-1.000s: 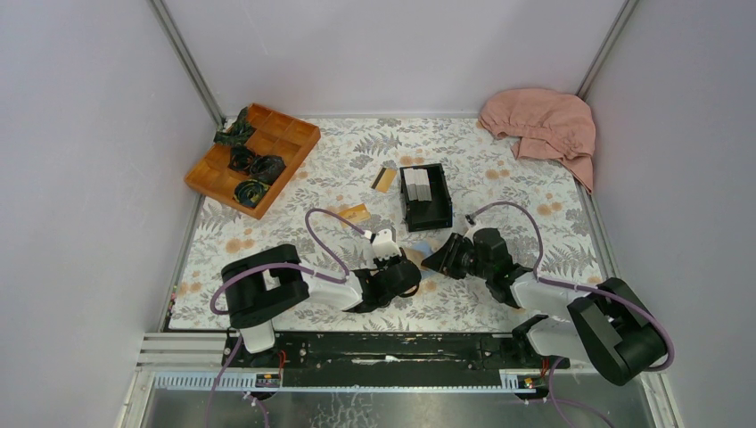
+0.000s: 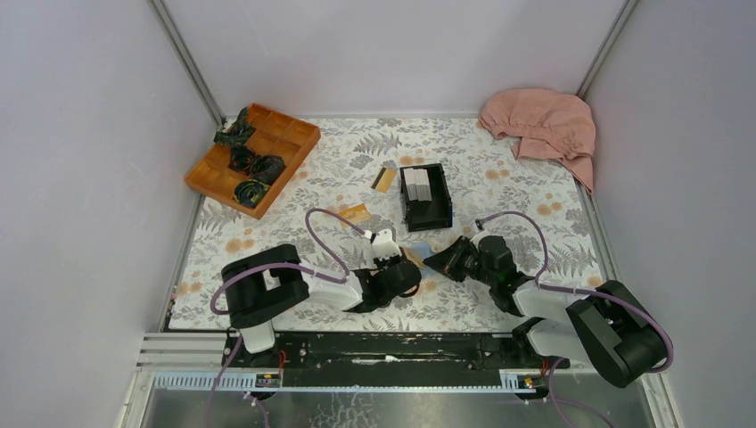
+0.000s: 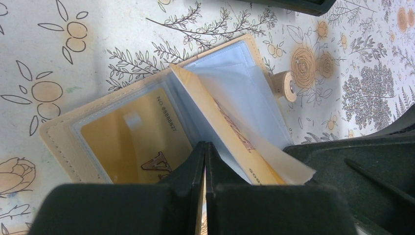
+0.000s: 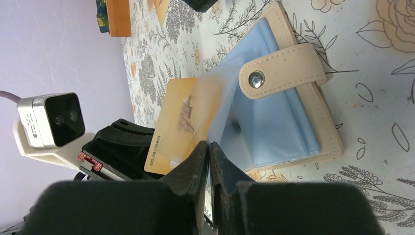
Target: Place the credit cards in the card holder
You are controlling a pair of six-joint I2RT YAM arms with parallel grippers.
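The beige card holder (image 3: 58,132) lies open on the patterned cloth, a gold card (image 3: 117,142) in its left half. Above its blue inside (image 4: 274,117), a clear sleeve (image 4: 220,107) stands raised, with another gold card (image 4: 178,117) showing in it. The sleeve's edge meets the fingertips of my right gripper, which are nearly together on the film. Over the holder's middle, left of the raised sleeve, my left gripper is shut; nothing shows between its fingers. Two loose gold cards (image 2: 384,179) lie on the cloth behind the arms.
A black tray (image 2: 428,214) with white packs stands just behind the holder. An orange compartment box (image 2: 299,134) with dark cable bundles sits back left. Pink cloth (image 2: 544,125) is heaped back right. Open cloth lies between tray and pink heap.
The left arm, tray and loose cards have stayed in place.
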